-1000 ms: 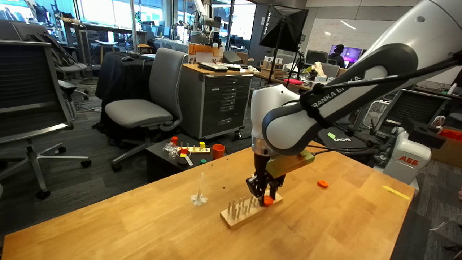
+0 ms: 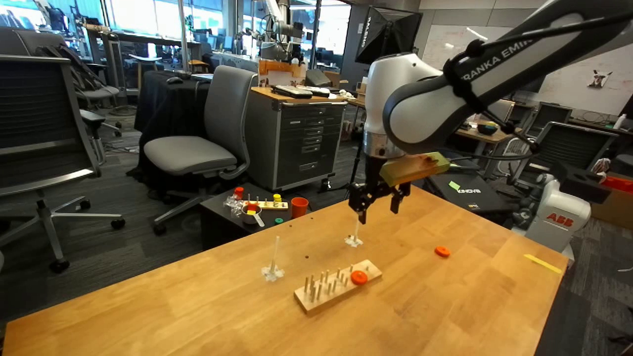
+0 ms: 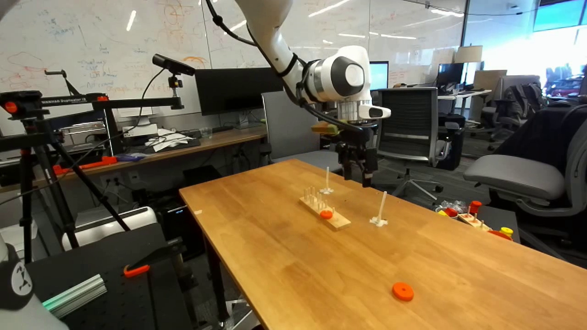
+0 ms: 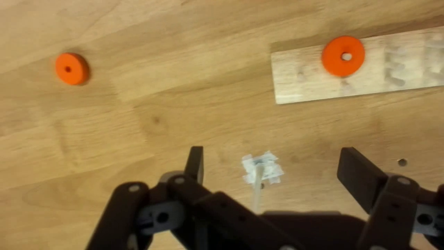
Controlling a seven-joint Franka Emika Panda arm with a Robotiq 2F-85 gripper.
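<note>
My gripper is open above the table, with nothing held between its spread fingers. On the wooden peg board (image 2: pixel 311 305) rests an orange ring (image 2: pixel 358 277), near the end with few pegs; in the wrist view a pale peg shows through its hole. A second orange ring (image 4: pixel 71 69) lies flat on bare table, well apart from the board (image 4: pixel 287 93). Two white upright sticks are fixed to the table with tape: one stick (image 2: pixel 275 252) to the left, the other stick (image 4: pixel 258 179) below my gripper, its upper part partly hidden by my gripper in the wrist view.
Beyond the table edge, a low black stand holds a small peg board (image 2: pixel 267 205), an orange cup (image 2: pixel 299 206) and a metal measuring cup (image 2: pixel 251 214). Yellow tape (image 2: pixel 542 263) marks the table's right end. The near part of the table is clear.
My gripper has risen from around the orange ring on the peg board and moved back. The ring stays on the board, and the board has shifted slightly left in exterior view 1.
</note>
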